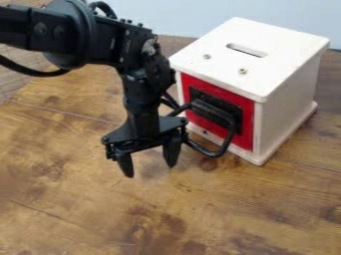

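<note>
My black gripper hangs over the wooden floor in front of and left of a white box, its two fingers pointing down, open, with nothing between them. The box has a slot and two small fittings on top and a red front panel. A black handle and its mount sit in front of that panel and partly hide it.
The wooden surface is clear below and in front of the gripper. A pale wall stands behind the box, and a tiled area shows at the far left.
</note>
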